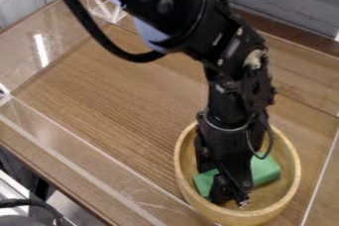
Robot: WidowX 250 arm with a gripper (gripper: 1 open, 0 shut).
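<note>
A tan round bowl (283,203) sits at the lower right of the camera view with a green block (263,170) inside it. My black gripper (228,180) reaches down into the bowl from above, over the block. Its fingers are shut around part of the block, though the dark arm hides much of the contact.
The wooden table (106,101) is clear to the left and behind the bowl. Clear plastic edging runs along the left and front sides. Black cables lie at the lower left, and a grey wall stands at the back.
</note>
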